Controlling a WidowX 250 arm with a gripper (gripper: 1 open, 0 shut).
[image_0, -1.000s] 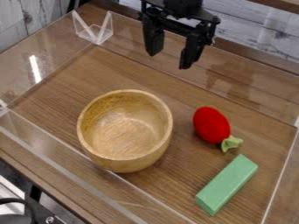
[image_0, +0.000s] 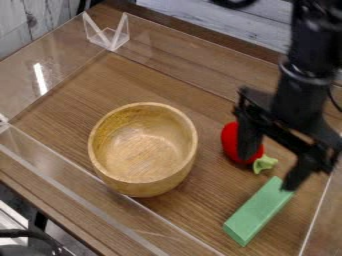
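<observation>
My gripper (image_0: 283, 142) is at the right, motion-blurred and open, over a red pepper-like object (image_0: 241, 142) with a green stem and partly covering it. Below lies a light green bar (image_0: 259, 211). An empty tan bowl (image_0: 142, 149) sits left of the red object.
A clear plastic piece (image_0: 107, 30) stands at the back left. The wooden table (image_0: 80, 70) is otherwise bare across the back and left. Dark cables show at the lower left corner.
The arm has come down and toward the front right, from the back middle to over the red object and near the green bar. The objects on the table look unmoved.
</observation>
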